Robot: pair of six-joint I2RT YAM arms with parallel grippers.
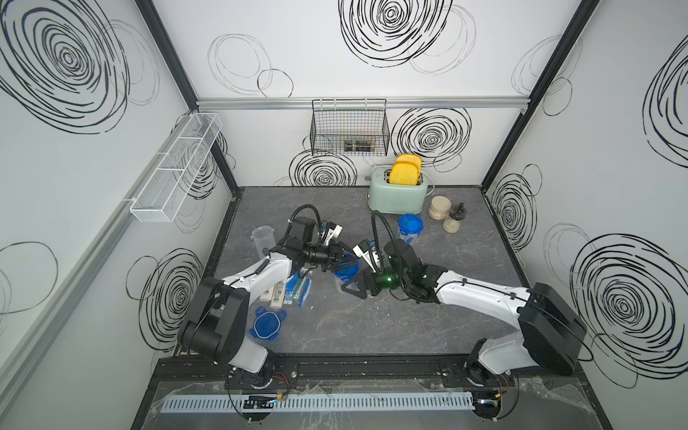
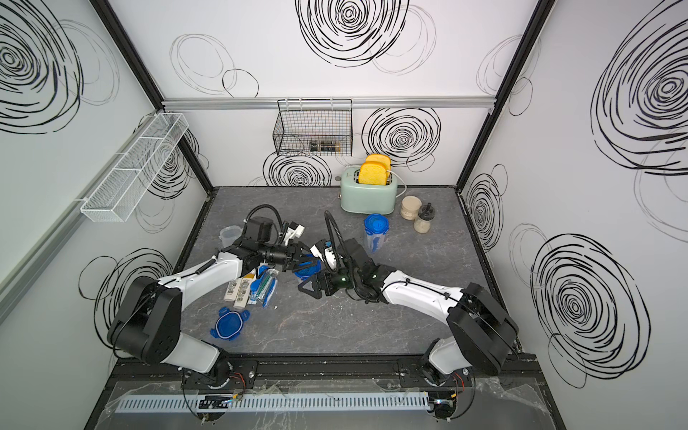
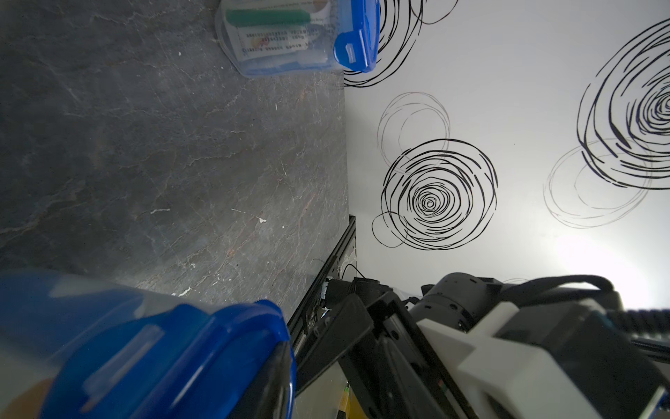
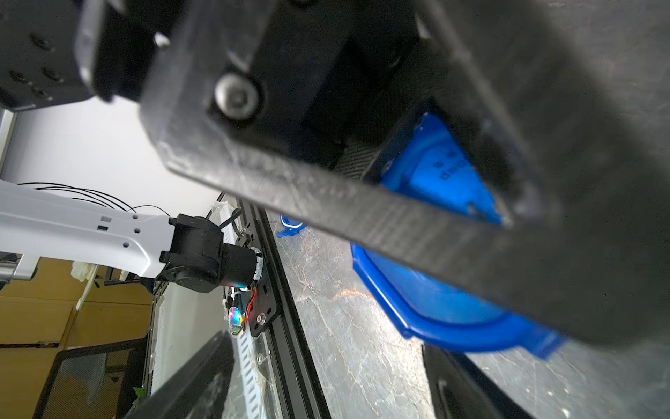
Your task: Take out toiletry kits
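A blue-lidded container (image 3: 160,356) is at the middle of the table, with my left gripper (image 1: 342,258) shut on it near the lid. Its blue lid (image 4: 446,300) fills much of the right wrist view, behind the left gripper. My right gripper (image 2: 314,283) is beside the container, part open, with nothing clearly between its fingers. A second blue-lidded container (image 1: 410,229) with items inside stands back right. Packaged items (image 2: 251,286) lie at the left, behind a loose blue lid (image 1: 266,325).
A toaster (image 1: 396,197) with yellow slices stands at the back, jars (image 2: 423,218) to its right, a clear cup (image 1: 263,240) at the left. Wire baskets (image 1: 349,132) hang on the walls. The front-right table is free.
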